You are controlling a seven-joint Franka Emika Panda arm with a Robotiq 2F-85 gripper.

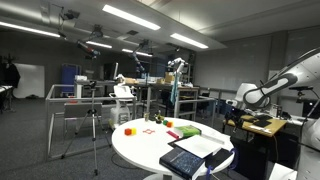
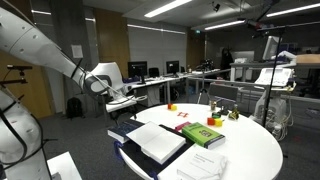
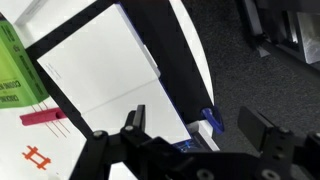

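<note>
My gripper stands open at the bottom of the wrist view, dark fingers apart and nothing held between them. Below it a white open book or folder (image 3: 95, 58) lies on a black one, near the edge of the round white table (image 3: 12, 150). A small blue object (image 3: 205, 175) shows by the table edge, between the fingers. In exterior view 2 the white arm (image 2: 103, 82) reaches in from the left; its gripper is small and dark there.
A green book (image 2: 200, 132) and white papers (image 2: 203, 163) lie on the table. Red and yellow items (image 2: 214, 122) stand farther back. A tripod (image 1: 94, 110) is on the floor left of the table. The table's right part looks clear.
</note>
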